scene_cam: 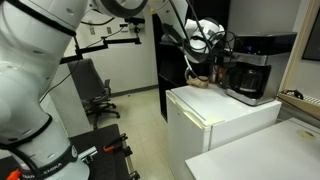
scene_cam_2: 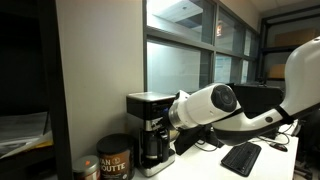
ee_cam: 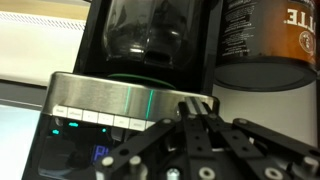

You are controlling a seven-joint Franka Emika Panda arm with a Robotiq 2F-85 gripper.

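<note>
A black and steel coffee maker (scene_cam: pixel 258 68) stands on the white counter, its glass carafe (ee_cam: pixel 150 32) inside. Close up in the wrist view is its steel button strip (ee_cam: pixel 125 103), with a lit display (ee_cam: pixel 90 135) beside it. My gripper is shut, its dark studded fingers near the end of that strip. Nothing shows between them. Whether they touch the machine, I cannot tell. From the side, the arm's wrist (scene_cam_2: pixel 210 105) reaches to the front of the coffee maker (scene_cam_2: pixel 150 105).
A coffee can (scene_cam_2: pixel 115 155) stands beside the machine, close to my fingers in the wrist view. A smaller can (scene_cam_2: pixel 84 167) is next to it. A keyboard (scene_cam_2: pixel 240 158) lies on a separate white desk. The white counter top (scene_cam: pixel 205 102) has free room in front.
</note>
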